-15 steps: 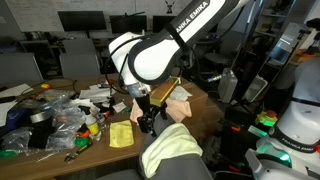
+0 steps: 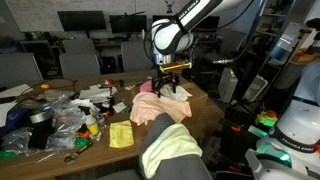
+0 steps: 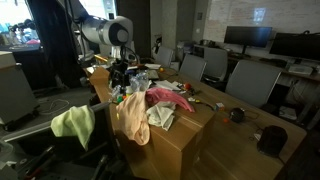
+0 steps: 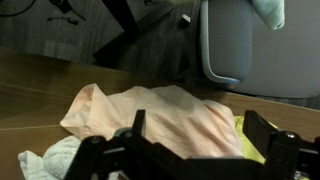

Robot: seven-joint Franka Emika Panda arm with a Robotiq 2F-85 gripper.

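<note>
My gripper is open, its dark fingers set wide apart with nothing held between them. Below it, the wrist view shows a rumpled peach cloth (image 4: pixel 165 118) on the wooden table, near the table's edge. The same peach cloth (image 3: pixel 133 118) partly hangs over that edge in exterior view 2. A pale greenish-white cloth (image 2: pixel 174 143) is draped over the grey chair (image 2: pixel 168 163), and its corner shows at the top of the wrist view. Behind one finger lies a yellow cloth (image 2: pixel 121 134), partly hidden in the wrist view.
A white cloth (image 3: pixel 160 118) and a pinkish-red cloth (image 3: pixel 171 97) lie beside the peach one. Clear plastic bags (image 2: pixel 66 123) and bottles crowd the table's left part in exterior view 1. Bare table shows around the yellow cloth.
My arm has moved away from the chair, back and to the right in exterior view 1, uncovering more of the peach cloth. The cloth on the chair stays draped there.
</note>
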